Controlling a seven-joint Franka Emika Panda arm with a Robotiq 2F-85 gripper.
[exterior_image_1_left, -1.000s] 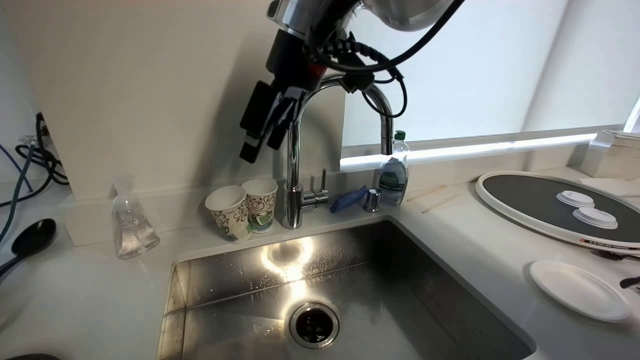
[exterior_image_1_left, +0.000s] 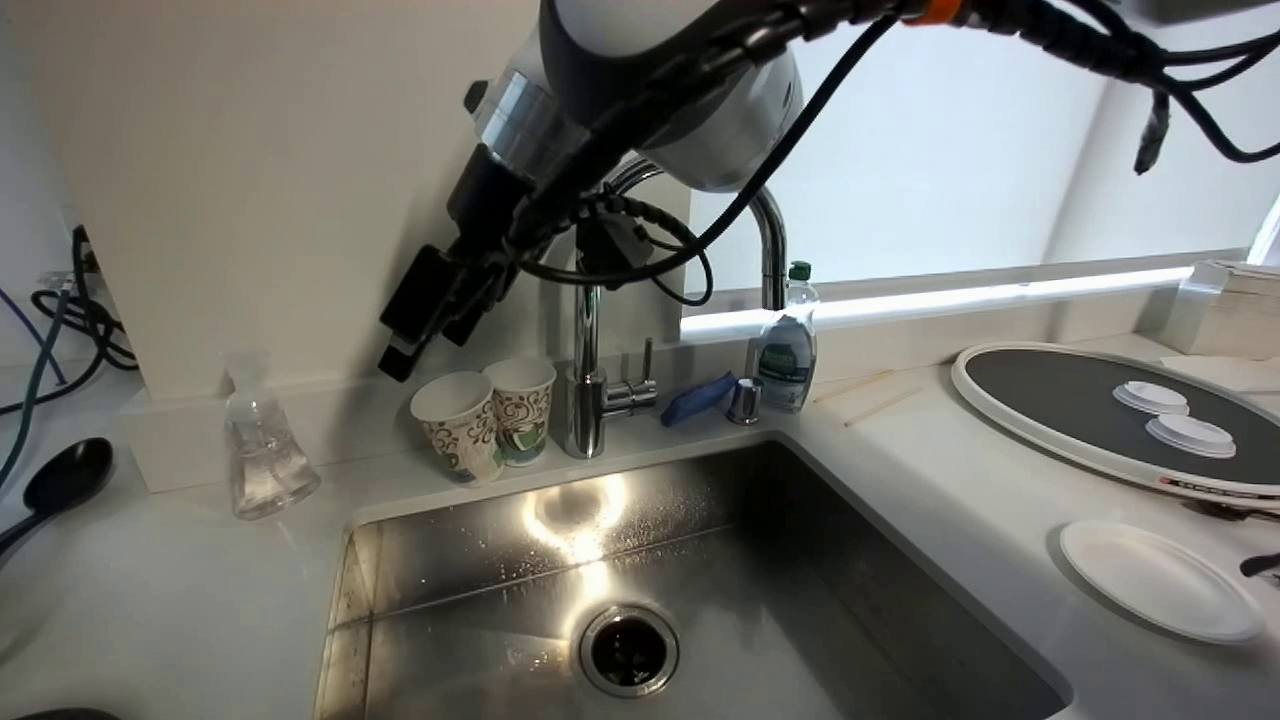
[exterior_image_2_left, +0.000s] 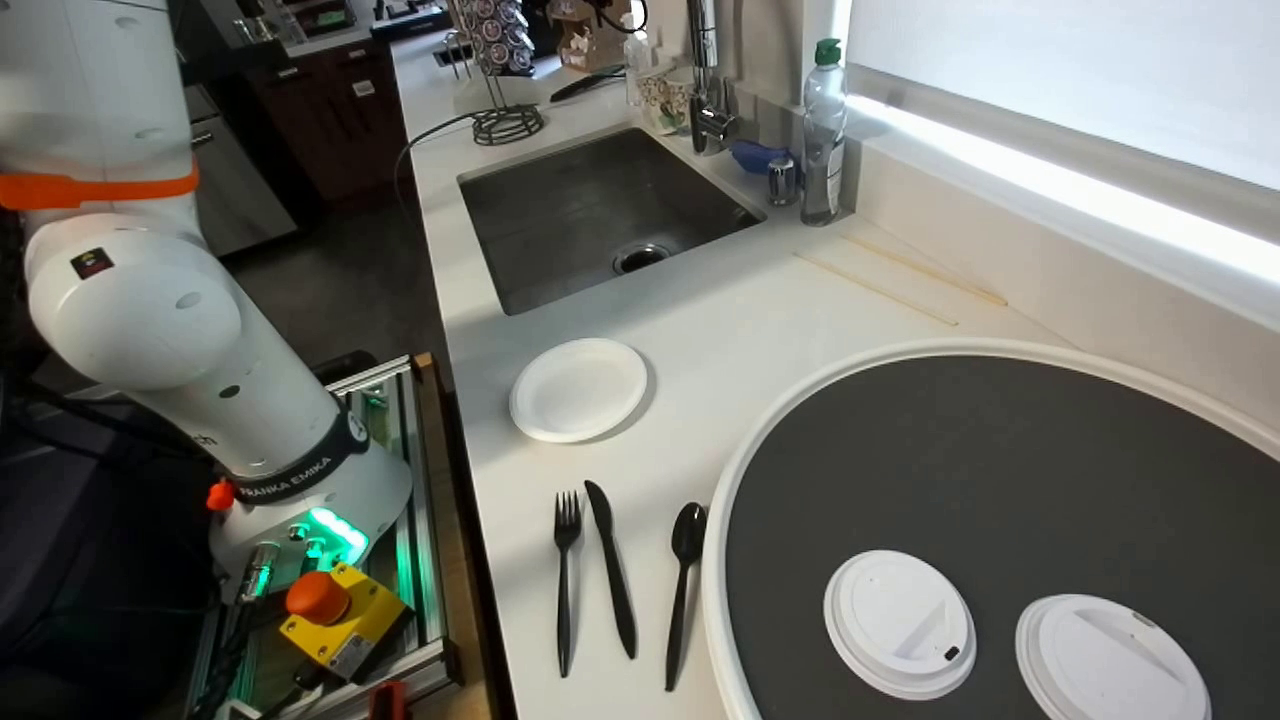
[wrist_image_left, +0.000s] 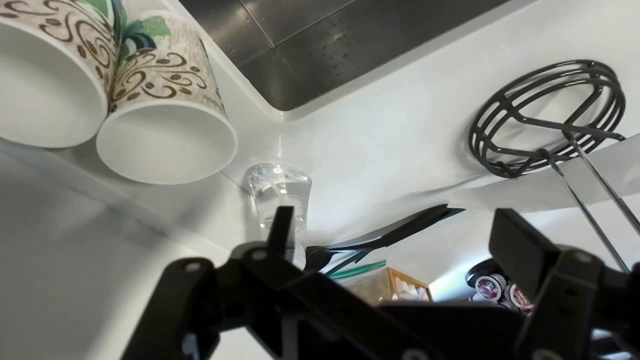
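Note:
My gripper is open, its black fingers (wrist_image_left: 520, 243) wide apart with nothing held between them. In exterior view 1 the gripper (exterior_image_1_left: 423, 350) hangs above two patterned paper cups, left of the faucet. One paper cup (exterior_image_1_left: 458, 422) stands right beside the other cup (exterior_image_1_left: 523, 408), both upright behind the sink's back left corner. A clear bottle (exterior_image_1_left: 266, 454) with some liquid stands on the counter farther left. From the wrist, that clear bottle (wrist_image_left: 279, 192) appears beyond the left finger, which hides part of it.
The chrome faucet (exterior_image_1_left: 588, 360) rises close to the arm, with the sink (exterior_image_1_left: 480, 618) below. A wire rack (wrist_image_left: 546, 120) and a black spoon (exterior_image_1_left: 68, 474) occupy the left counter. Dish soap (exterior_image_1_left: 787, 354), a white plate (exterior_image_2_left: 578, 390) and a round grey board (exterior_image_2_left: 996, 480) lie toward the right.
The arm and gripper have moved left and down, from beside the faucet's arch to lower above the cups. The cups and bottle have stayed put.

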